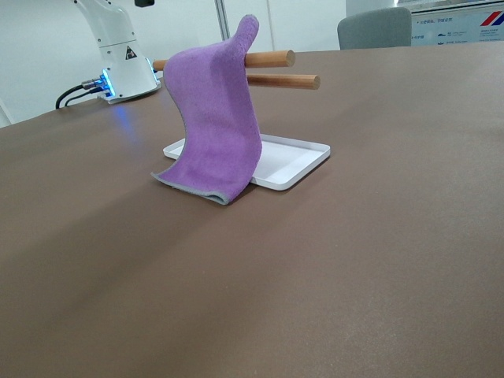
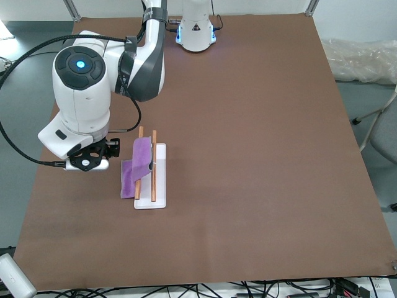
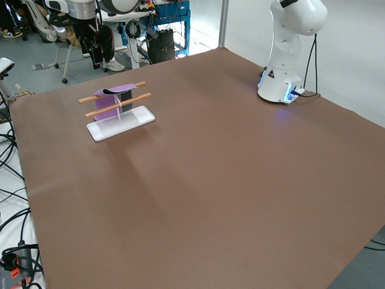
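A purple cloth (image 2: pixel 142 155) with a grey edge hangs over one of two wooden bars (image 1: pixel 282 81) above a white tray (image 2: pixel 159 192); in the top view (image 1: pixel 213 126) it drapes down past the tray to the table. The robot's black gripper (image 2: pixel 107 149) is left of the cloth in the left view, under the arm's wrist, apart from the cloth there. Its fingers are mostly hidden, so their state does not show.
The brown table (image 2: pixel 260 155) is clear right of the rack in the left view. The robot's own white base (image 2: pixel 195 34) stands at the far edge, and cables run below the near edge.
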